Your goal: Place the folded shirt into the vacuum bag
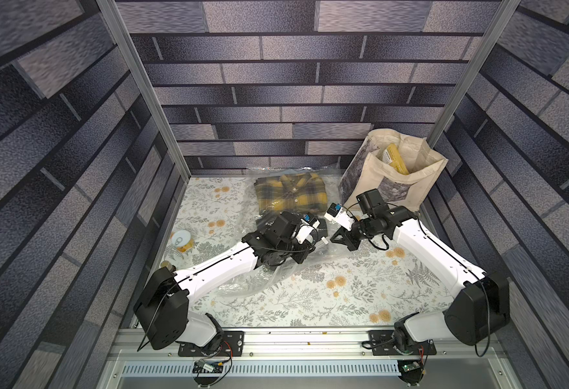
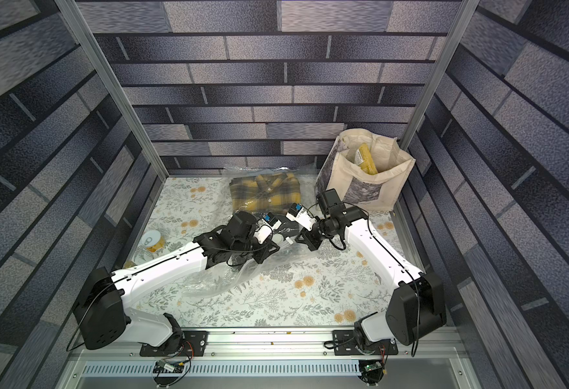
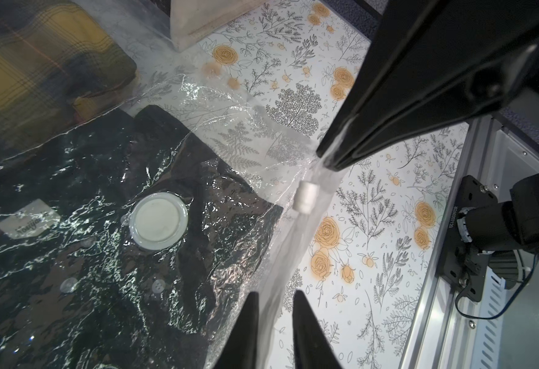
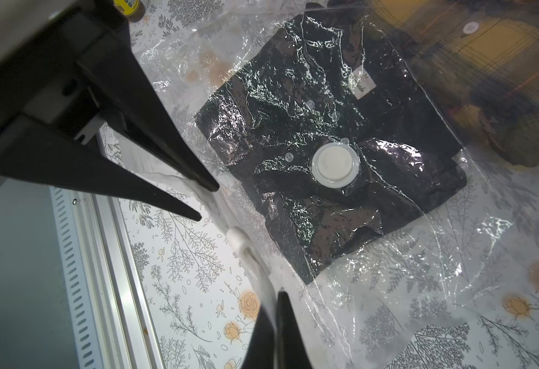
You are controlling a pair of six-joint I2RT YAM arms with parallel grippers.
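The clear vacuum bag [image 4: 398,264] lies flat, its near edge a pale strip carrying a white slider [image 3: 306,196]. Through its film show a dark folded garment [image 4: 257,110], under a round white valve [image 4: 336,164], and, farther back, a folded yellow-and-black plaid shirt [image 1: 291,193]. My left gripper stands part open around the strip, on the left of the slider. On the slider's other side, my right gripper is shut on the bag's edge. In the top views, the arms hide part of the dark garment.
A beige tote bag [image 1: 388,181] with a yellow package [image 1: 394,159] inside stands at the back right. At the left sits a can [image 1: 182,240]. The front of the patterned table [image 1: 323,304] is clear.
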